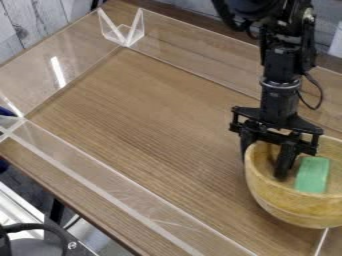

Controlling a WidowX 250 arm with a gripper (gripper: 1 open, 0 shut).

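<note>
A large yellow bowl [283,205] sits at the right edge of the wooden table. A green block [311,176] lies inside it on the right side. My black gripper [285,162] straddles the bowl's left rim, left of the green block. Its fingertips are dark and partly hidden by the bowl, so whether they touch anything is unclear.
The table [134,120] is largely bare to the left and middle. Clear plastic pieces stand at the far back left. A black round object with a cable [27,240] is at the near left corner.
</note>
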